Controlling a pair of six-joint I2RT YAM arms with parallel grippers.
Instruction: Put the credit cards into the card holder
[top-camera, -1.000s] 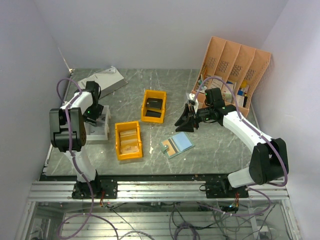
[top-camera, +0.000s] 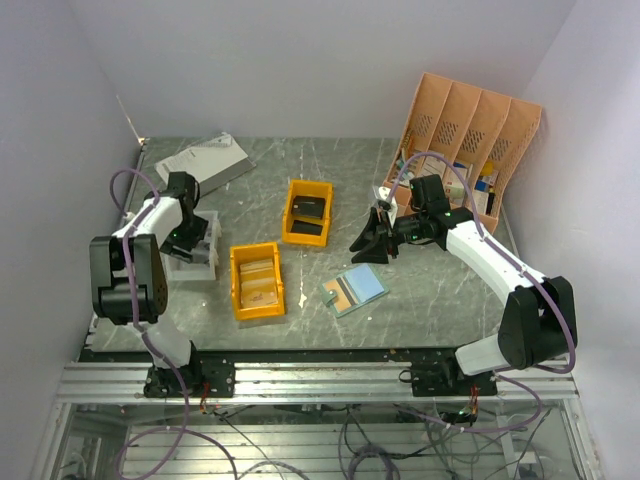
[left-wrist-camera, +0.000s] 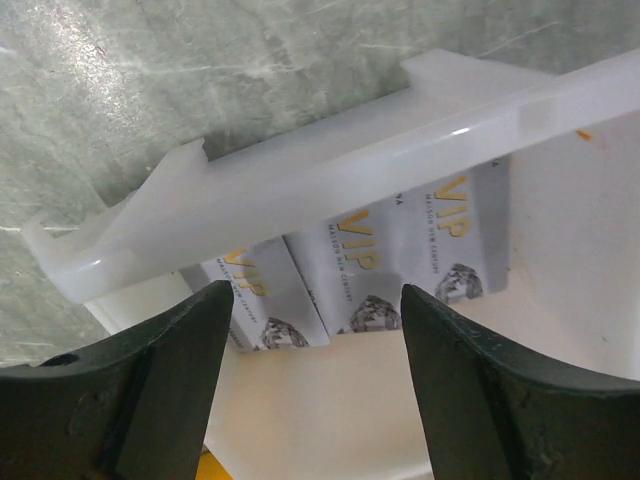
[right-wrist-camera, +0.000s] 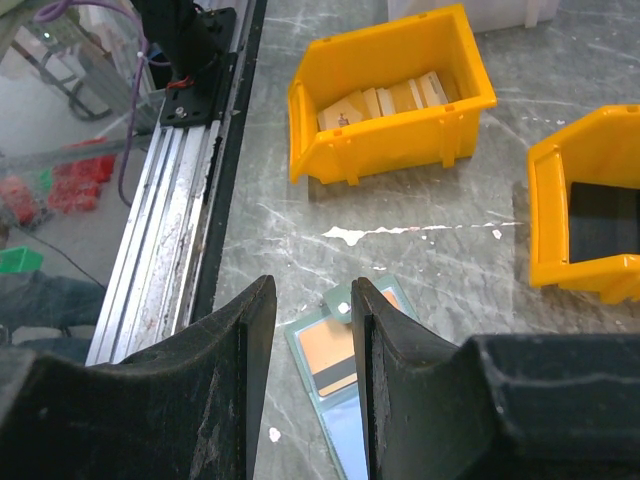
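In the left wrist view several silver VIP cards (left-wrist-camera: 352, 265) lie flat inside a white bin (left-wrist-camera: 310, 390), partly hidden by its near wall. My left gripper is open over them, nothing between its fingers; in the top view it hangs over the white bin (top-camera: 192, 272) at the left. The card holder (top-camera: 353, 290), lying open on the table, shows brown and pale blue insides and a small tab. My right gripper is part open and empty, above the table behind the holder, apart from it.
A yellow bin (top-camera: 258, 247) with brownish items and another yellow bin (top-camera: 308, 188) with dark items stand mid-table. An orange rack (top-camera: 465, 120) fills the back right, and a white tilted box (top-camera: 205, 163) lies at the back left. Right of the holder, the table is clear.
The left arm has shifted slightly left and its gripper a little toward the front over the white bin. The right arm and the card holder look the same.
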